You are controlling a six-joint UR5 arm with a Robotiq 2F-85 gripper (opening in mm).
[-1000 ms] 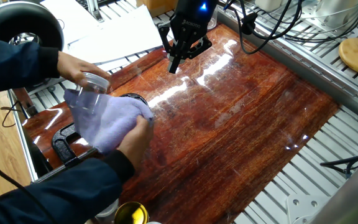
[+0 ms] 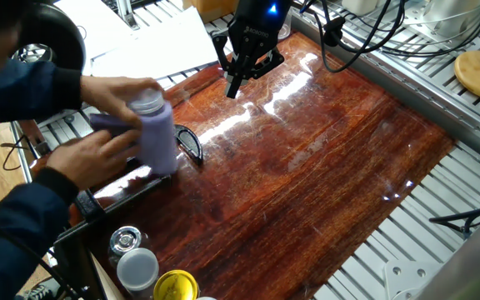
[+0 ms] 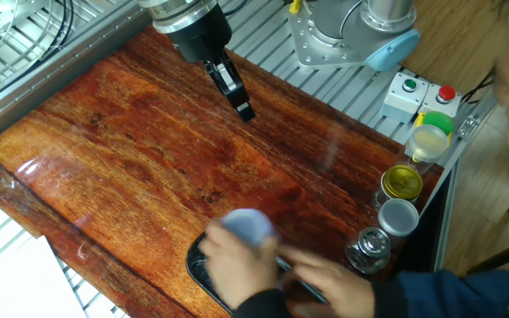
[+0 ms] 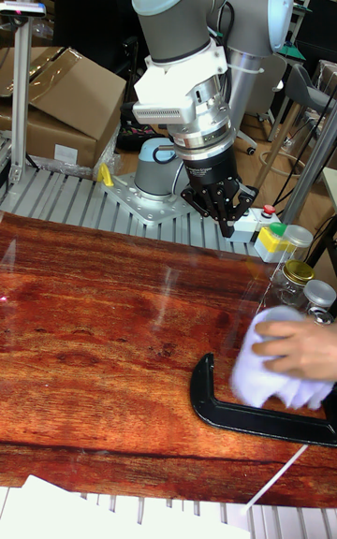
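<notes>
My gripper [image 2: 233, 88] hangs above the far part of the wooden table, its fingers together and nothing visible between them. In exterior view 2 the gripper [image 3: 246, 113] points down over bare wood, well away from the person's hands. A person holds a clear jar [image 2: 148, 102] wrapped in a purple cloth [image 2: 158, 146]; the hands cover part of both. In exterior view 3 the cloth [image 4: 261, 359] is blurred, above a black clamp [image 4: 259, 421] at the table's near edge.
Several jars stand in a row along one table edge, among them a gold-lidded jar [image 3: 402, 183] and a white-lidded jar [image 3: 398, 217]. A button box [image 3: 406, 95] sits beyond. The table's middle [image 3: 148, 150] is clear.
The person's lower hand has drawn back toward the left, and the cloth now wraps upright around the jar. The jar has shifted slightly right. My gripper has not moved.
</notes>
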